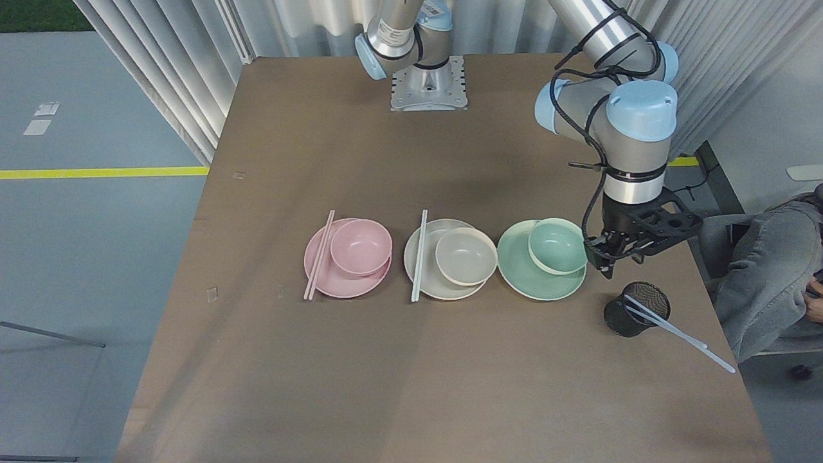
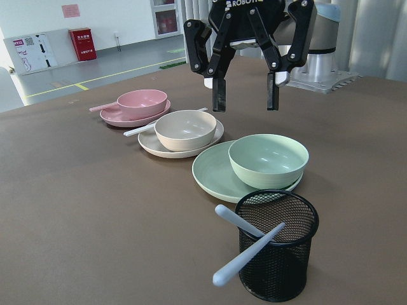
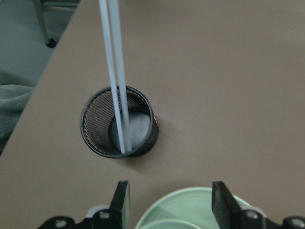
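Note:
The open gripper (image 2: 245,103) hangs above and beside the green bowl (image 1: 557,246) on its green plate (image 1: 530,285), nothing between its fingers. A black mesh holder (image 1: 627,317) stands at the right of the table with pale blue chopsticks (image 1: 715,359) leaning in it. In the wrist view the holder (image 3: 151,138) and chopsticks (image 3: 114,64) lie ahead of the fingertips. A cream bowl (image 1: 466,257) on its plate has white chopsticks (image 1: 421,255) beside it; a pink bowl (image 1: 361,247) on its plate has pink chopsticks (image 1: 319,254) beside it.
The table (image 1: 308,378) is clear in front of and behind the row of dishes. A seated person (image 1: 774,262) is just beyond the right edge, close to the holder. The base of the robot's own arm (image 1: 428,100) stands at the back.

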